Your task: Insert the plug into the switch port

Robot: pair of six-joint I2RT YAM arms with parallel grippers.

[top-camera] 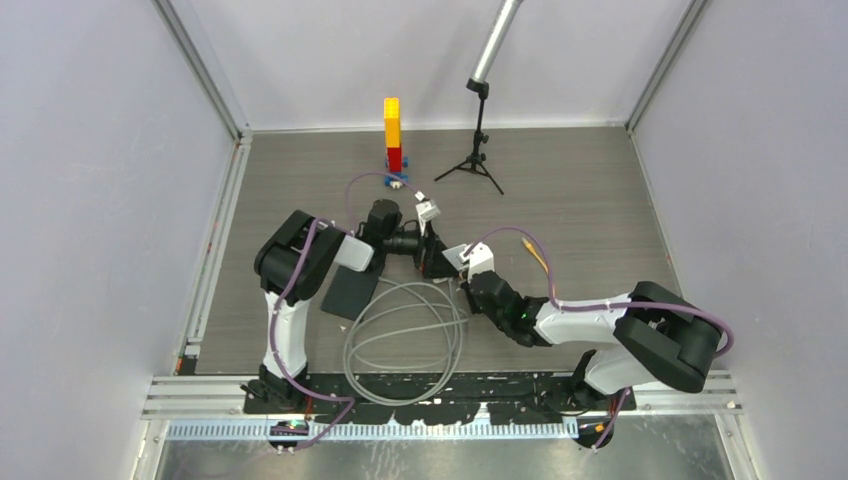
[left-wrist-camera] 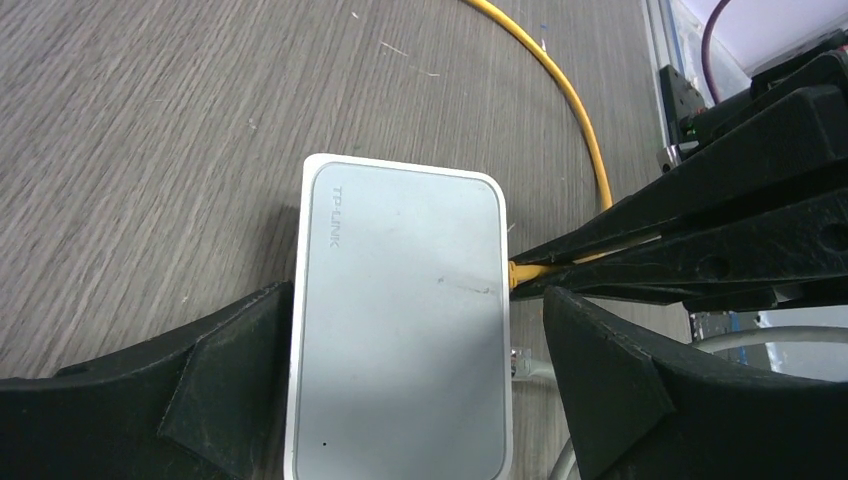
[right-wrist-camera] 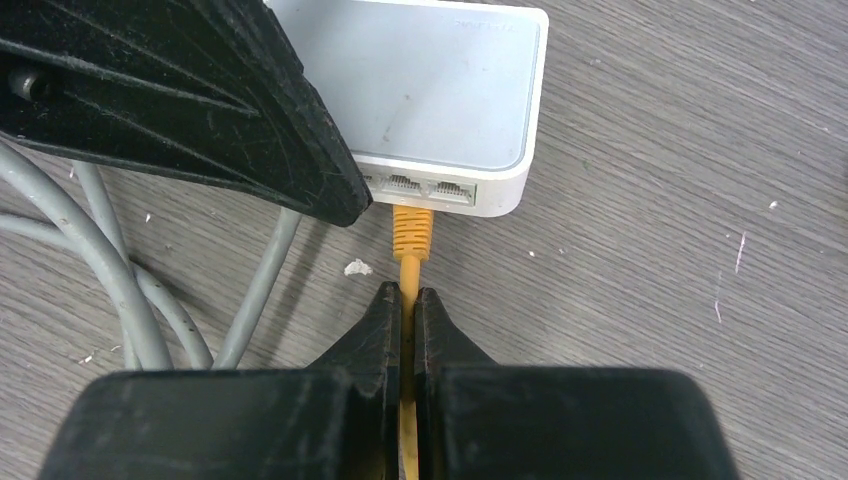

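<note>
A white TP-LINK switch lies between my grippers. My left gripper is open, its fingers on either side of the switch. My right gripper is shut on the yellow cable just behind its plug. The plug's boot sits at the switch's port face, below the visible ports; its tip is hidden, so I cannot tell how far in it is. A grey cable also reaches that side of the switch.
A loop of grey cable and a dark flat pad lie near the front. A toy block stack and a tripod stand at the back. The back right floor is mostly clear.
</note>
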